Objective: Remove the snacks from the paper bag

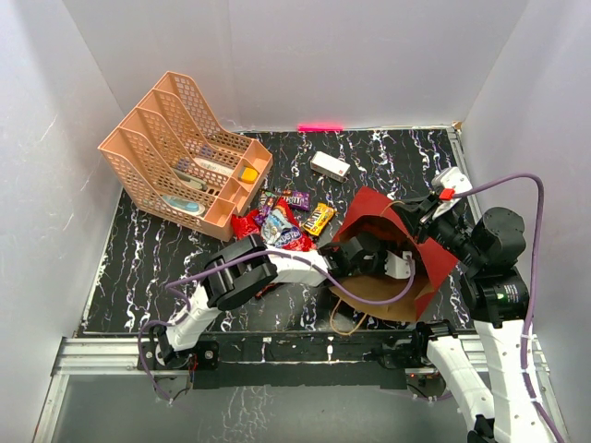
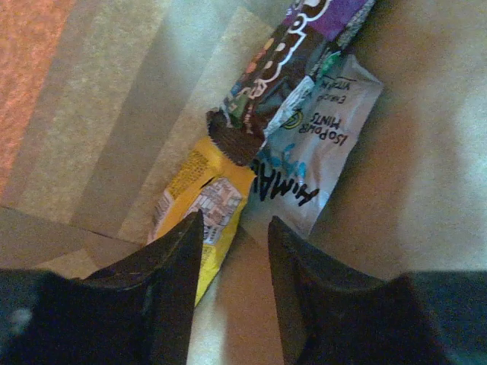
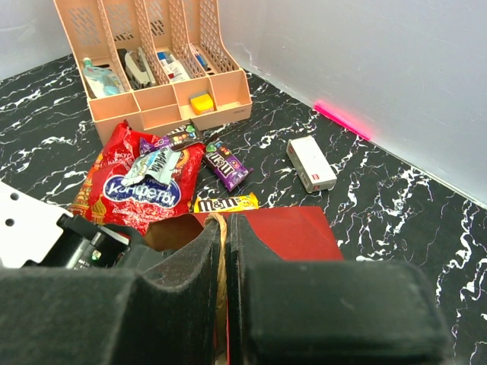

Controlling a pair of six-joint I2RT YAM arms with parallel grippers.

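Observation:
The red paper bag [image 1: 371,198] lies with its brown inside facing the front. My left gripper is inside it, fingers apart with nothing gripped. Just past the fingertips in the left wrist view lies a yellow packet [image 2: 216,201]. A purple-brown candy packet [image 2: 285,68] touches its upper end, and a pale mints sachet [image 2: 323,133] lies beside them. From above, the left arm hides these snacks. My right gripper is shut on the bag's twisted paper handle [image 3: 221,266] at the bag's upper edge.
Outside the bag lie a red snack bag [image 3: 125,171], a silver sachet [image 3: 154,165], purple packets [image 3: 226,165] and a yellow M&M's packet [image 3: 226,203]. A white box [image 1: 330,166] and an orange organiser [image 1: 138,138] stand behind. Clear table shows at the front left.

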